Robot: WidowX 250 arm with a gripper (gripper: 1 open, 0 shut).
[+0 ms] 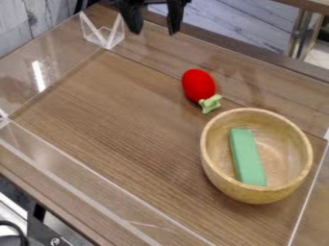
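Note:
My black gripper (152, 21) hangs at the top edge of the view, fingers apart and empty, well behind and left of a red object (199, 85) with a green tip, which lies on the wooden table. A round tan bowl (276, 183) at the lower right holds a green block (245, 158). The upper part of the arm is out of view.
A clear wire-like or plastic item (100, 29) stands at the upper left. The left and middle of the table (103, 125) are bare. A wooden ledge (302, 8) is at the top right.

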